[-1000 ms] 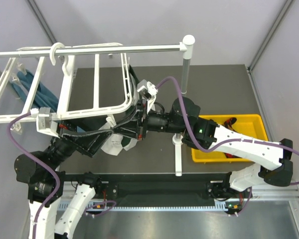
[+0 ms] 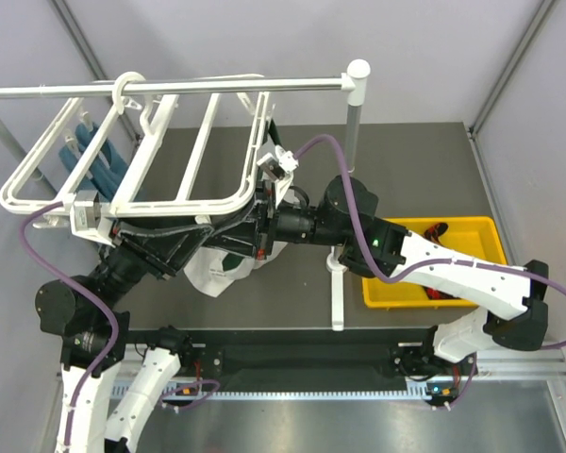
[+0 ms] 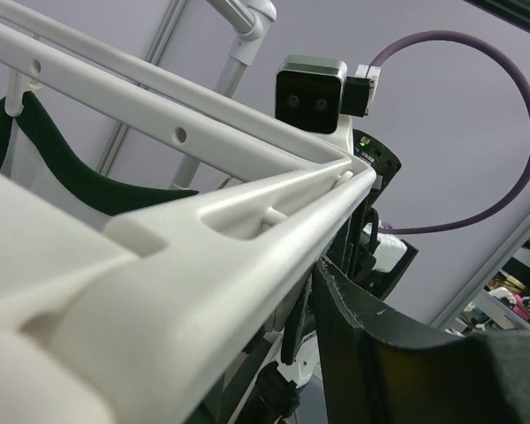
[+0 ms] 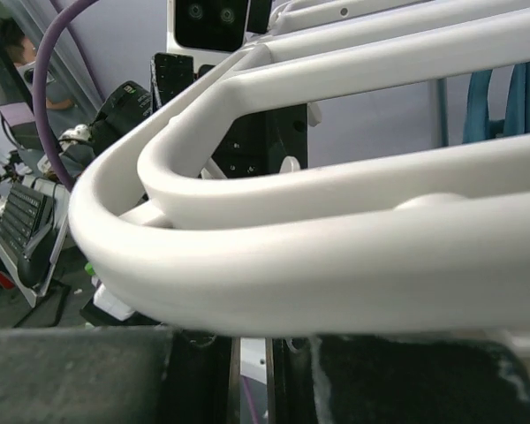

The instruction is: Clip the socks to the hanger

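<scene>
The white hanger [image 2: 141, 207] hangs from the metal rail, its front bar just above both grippers in the top view. Blue socks [image 2: 96, 172] hang from its left side. Beneath the front right corner is a white-and-green sock [image 2: 208, 273], partly hidden by the arms. My right gripper [image 2: 234, 234] is shut just below the hanger's front bar, though the grip itself is mostly hidden. From the left my left gripper [image 2: 187, 249] meets it close by, fingers part open. In the left wrist view a dark finger [image 3: 371, 353] shows beside the hanger, which covers the other.
A yellow bin [image 2: 423, 304] holding dark and red items stands at the right. The metal rail [image 2: 217, 85] crosses above the hanger, with a white post joint [image 2: 357, 75] at its end. Both arms crowd closely together under the front bar.
The hanger has shifted right and slightly up in the top view, carrying the blue socks along. My left gripper has moved slightly back and up; the right gripper has moved up and slightly left. More of the white-and-green sock shows.
</scene>
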